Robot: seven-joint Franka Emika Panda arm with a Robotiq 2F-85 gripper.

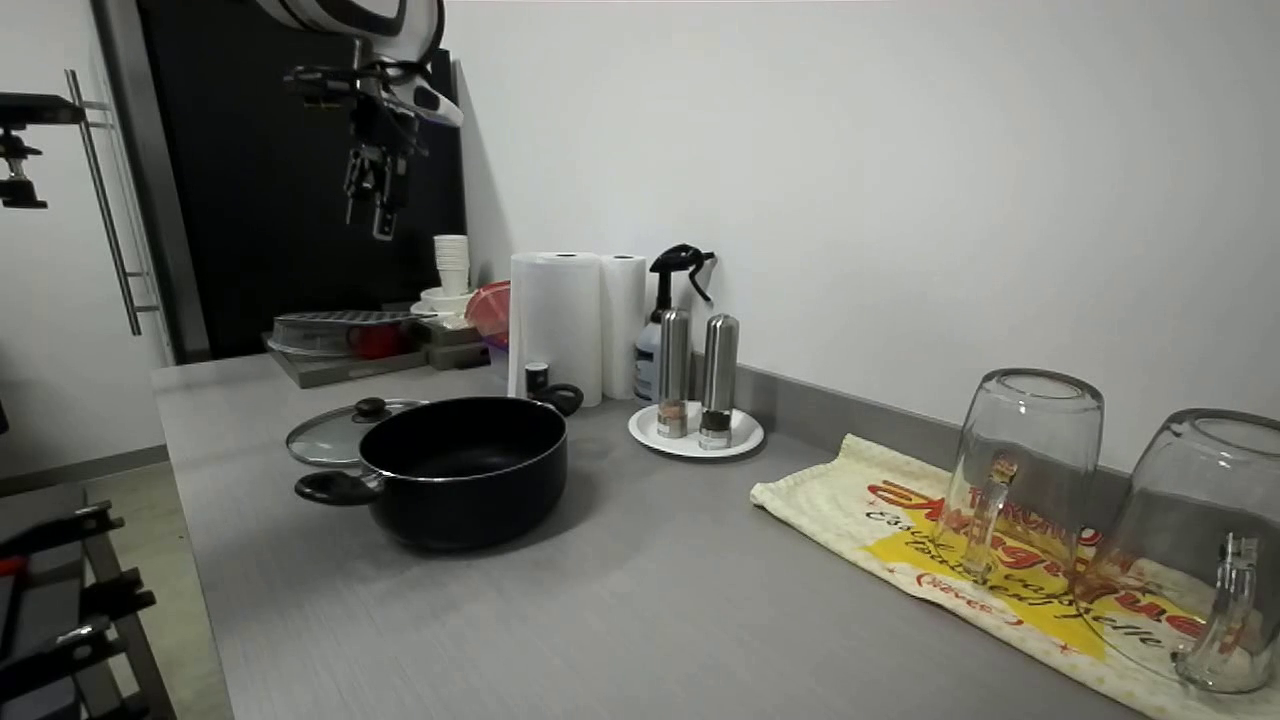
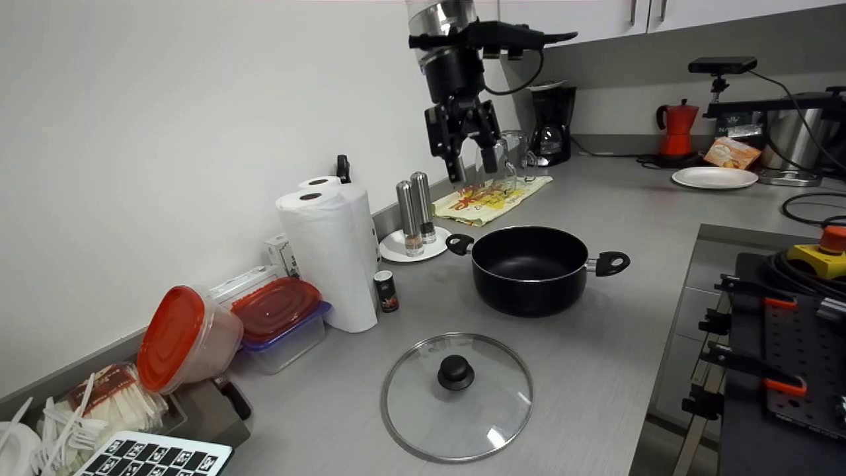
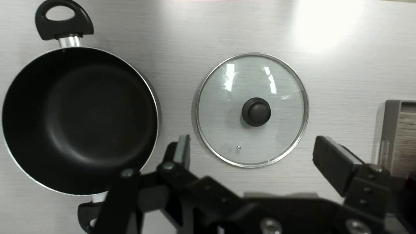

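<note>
My gripper is open and empty, high above the counter; its fingertips (image 1: 384, 224) hang well clear of everything in exterior view 1. Below it in the wrist view lies a round glass lid (image 3: 226, 132) with a metal rim and a black knob (image 3: 257, 111), flat on the counter. The lid (image 2: 424, 396) sits apart from the pot, toward the near side of exterior view 2. A black two-handled pot (image 2: 529, 274) stands upright and uncovered, its inside empty. In the wrist view the pot (image 3: 97, 113) is left of the lid, one handle partly behind the gripper.
Paper towel rolls (image 2: 329, 246), a small shaker (image 2: 386, 291) and a white plate with two mills (image 1: 696, 438) line the wall side. Glass mugs (image 1: 1020, 480) stand upside down on a cloth (image 1: 828, 504). Plastic tubs (image 2: 190, 337) crowd one end. The counter front (image 1: 480, 636) is clear.
</note>
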